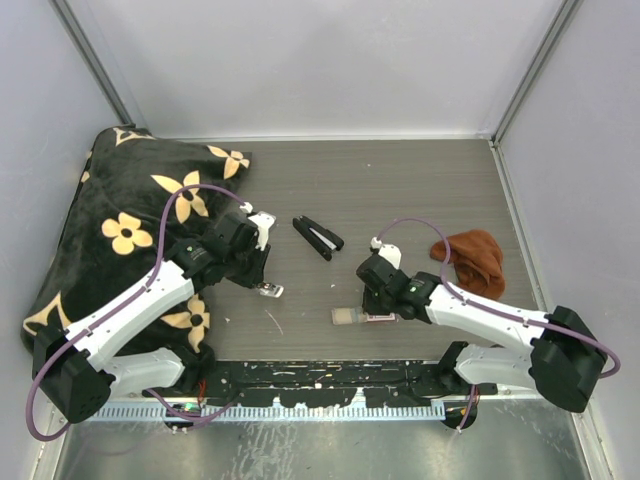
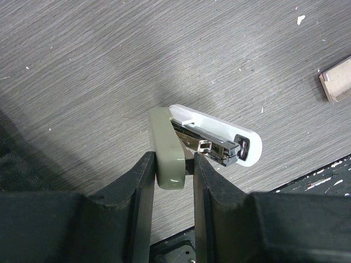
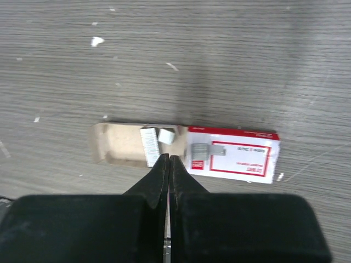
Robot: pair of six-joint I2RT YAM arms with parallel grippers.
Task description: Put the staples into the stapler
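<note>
The white and grey-green stapler [image 2: 219, 129] stands hinged apart, its metal magazine [image 2: 205, 143] showing. My left gripper is shut on its grey-green half, just above the table. In the right wrist view, a red and white staple box [image 3: 241, 156] lies with its cardboard tray [image 3: 120, 139] slid out to the left. Two staple blocks, a longer one [image 3: 150, 147] and a short one [image 3: 166, 136], sit in the tray. Two small staple pieces [image 3: 200, 152] rest on the box top. My right gripper is shut near the tray-box join, nothing visible between its fingertips.
An opened black tool [image 1: 318, 238] lies at mid-table. A brown cloth [image 1: 475, 263] is on the right, and a dark flowered blanket [image 1: 125, 233] covers the left side. Open table surface [image 1: 385, 180] stretches across the back.
</note>
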